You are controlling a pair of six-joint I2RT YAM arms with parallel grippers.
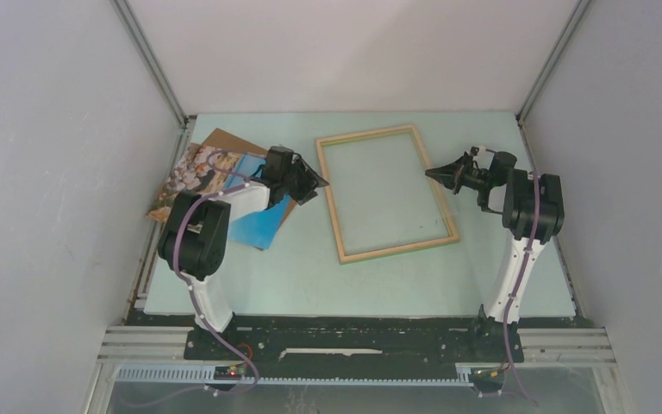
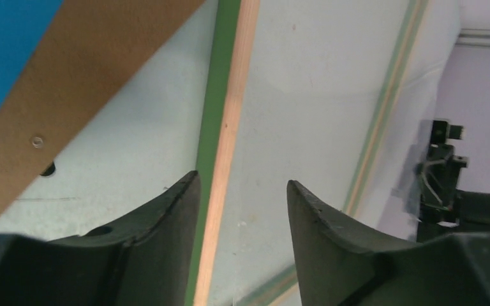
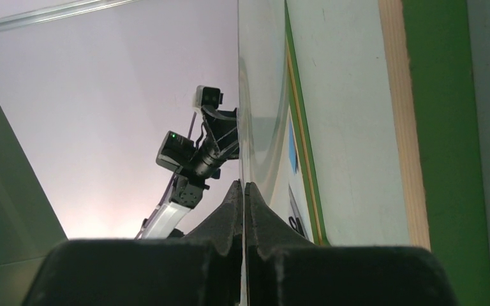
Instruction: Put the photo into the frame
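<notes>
The empty wooden frame (image 1: 334, 210) lies slightly turned on the table, its outer sides green. A flowered photo (image 1: 191, 177) lies at the left, partly under my left arm. Above the frame's left bar (image 2: 226, 134) is my left gripper (image 1: 315, 191), its fingers apart with nothing held between them. At the frame's right bar, my right gripper (image 1: 429, 172) is shut. In the right wrist view a thin clear sheet (image 3: 263, 108) rises from between its fingertips and partly hides the left arm. The sheet's full outline cannot be made out from above.
Under and beside the photo lie a blue sheet (image 1: 254, 226) and a brown backing board (image 1: 234, 142). The table's front part (image 1: 310, 289) is bare. Grey walls stand at both sides.
</notes>
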